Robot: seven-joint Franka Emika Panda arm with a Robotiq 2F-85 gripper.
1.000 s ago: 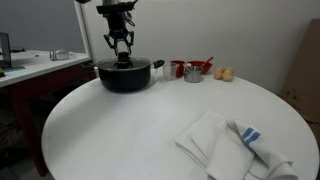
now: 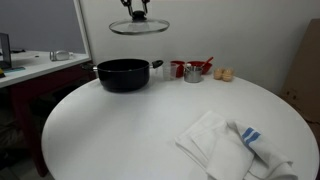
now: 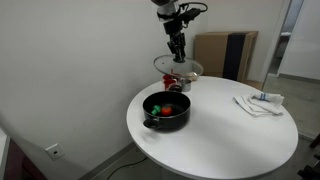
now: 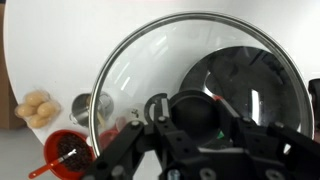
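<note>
A clear glass lid (image 2: 140,27) with a dark knob hangs in the air above the black pot (image 2: 124,77), apart from it. My gripper (image 2: 138,12) is shut on the lid's knob. In the wrist view the round knob (image 4: 194,117) sits between the fingers, and the lid's metal rim (image 4: 140,33) circles most of the picture. Below the lid the uncovered pot (image 3: 166,113) stands on the white table, with red and green pieces (image 3: 167,110) inside. Through the glass, the pot (image 4: 245,85) shows to the right of the knob.
Beside the pot stand a clear cup (image 2: 169,72), a metal pot (image 2: 193,74), red bowls (image 4: 68,151) and several eggs (image 4: 37,107). A white cloth with a blue stripe (image 2: 235,145) lies near the front right. Bare tabletop (image 2: 120,135) spreads across the front left.
The lid was on the pot a second ago. My gripper has risen with it and moved slightly right. The pot has stayed in place.
</note>
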